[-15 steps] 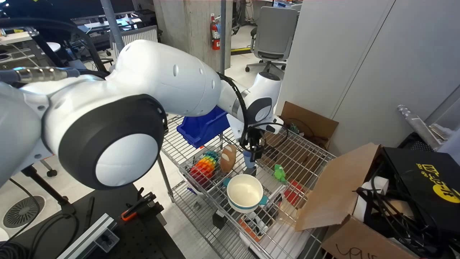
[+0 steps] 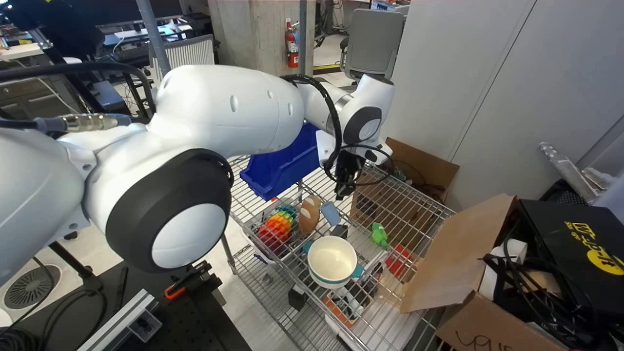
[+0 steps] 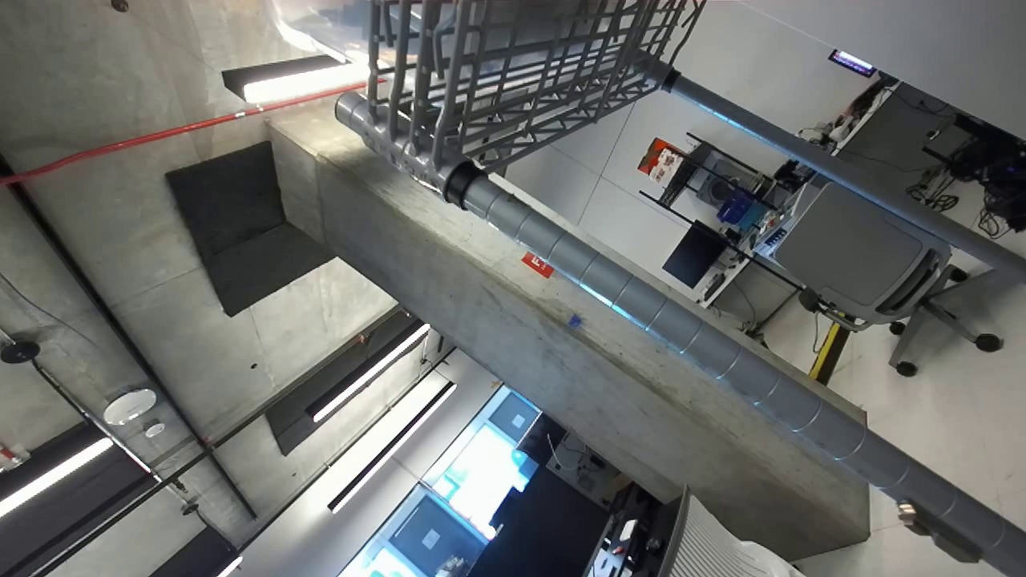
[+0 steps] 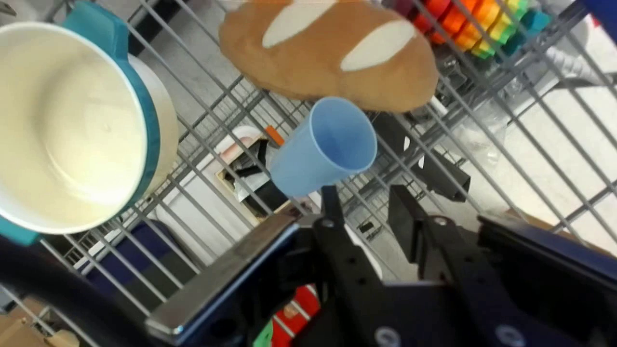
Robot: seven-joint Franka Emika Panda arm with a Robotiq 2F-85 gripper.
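Observation:
A light blue cup (image 4: 312, 153) lies tilted on the wire shelf, its mouth toward the brown bread toy (image 4: 329, 49). In exterior view 1 the same cup (image 2: 330, 213) rests between the bread (image 2: 309, 214) and the cream pot (image 2: 332, 259). My gripper hangs above the shelf, part open, its two black fingertips apart with only shelf wires and floor seen through the gap. The left fingertip (image 4: 330, 202) appears just beside the cup's base side in the wrist view; whether they touch cannot be told. Exterior view 2 shows neither gripper nor cup.
Rainbow-coloured toy pieces (image 2: 277, 228) lie left of the bread, with a blue bin (image 2: 281, 161) behind. A green toy (image 2: 380, 234) and a red object (image 2: 398, 261) are to the right. An open cardboard box (image 2: 450, 263) borders the shelf's right side.
My gripper has risen away from the shelf. The cup, near the fingers and upright-looking a second ago, now lies tilted on the wires.

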